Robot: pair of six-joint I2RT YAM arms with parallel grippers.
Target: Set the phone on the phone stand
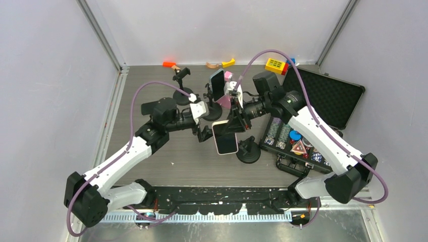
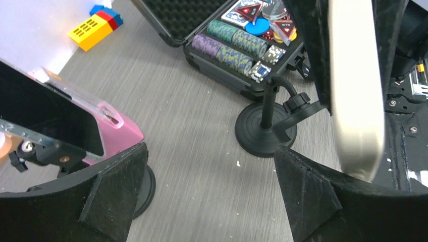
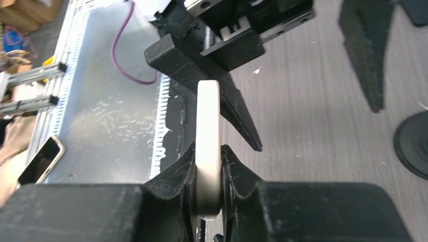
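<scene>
A cream-edged phone [image 1: 225,141] is held upright by my right gripper, shut on it; its pale edge fills the right of the left wrist view. My left gripper stands open just left of the phone, nothing between its fingers. An empty black phone stand [image 1: 248,151] sits right of the phone in the top view; in the left wrist view its base [image 2: 252,136] rests on the table. Another phone [image 1: 218,84] stands on a stand at the back middle, beside a pink holder [image 2: 118,131].
An open chip case [image 1: 323,96] fills the right side. Another empty stand [image 1: 182,93] and a dark flat object [image 1: 147,108] lie at the back left. Coloured blocks [image 1: 275,65] line the back edge. The front-left table [image 1: 146,166] is clear.
</scene>
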